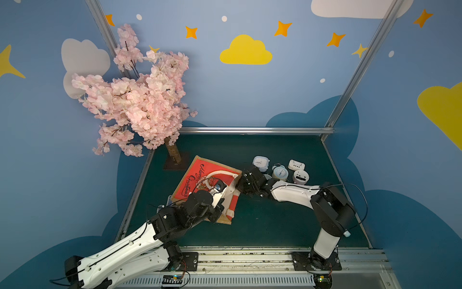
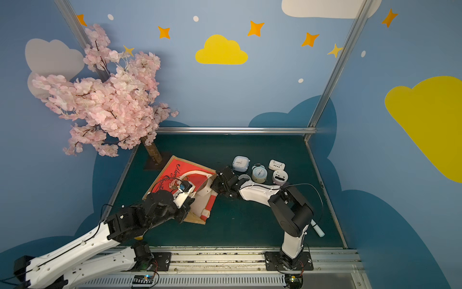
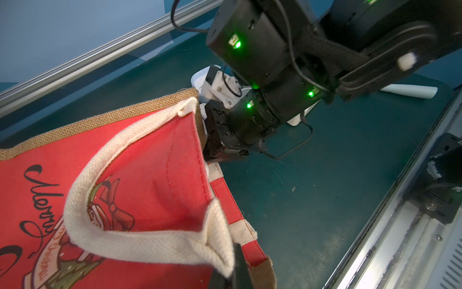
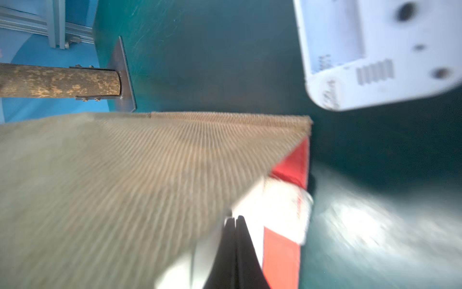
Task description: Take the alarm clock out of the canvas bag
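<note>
The red canvas bag (image 1: 210, 169) lies with its mouth facing right. My left gripper is shut on the upper mouth edge, by the cream handle (image 3: 144, 246). At the mouth, my right gripper is shut, its fingertips together with nothing between them. Beige cloth (image 4: 134, 183) fills much of the right wrist view. A pale surface shows behind those fingers; I cannot tell clock from lining there. No alarm clock can be made out for certain inside the bag, whose interior is mostly hidden.
Right of the bag stand a square pale clock (image 1: 261, 163), a round blue-rimmed clock (image 1: 279, 172), a white box (image 1: 296, 164) and a round white item (image 1: 300, 176). The tree trunk (image 4: 62, 82) stands behind the bag. A white rod-like item lies on the front right table.
</note>
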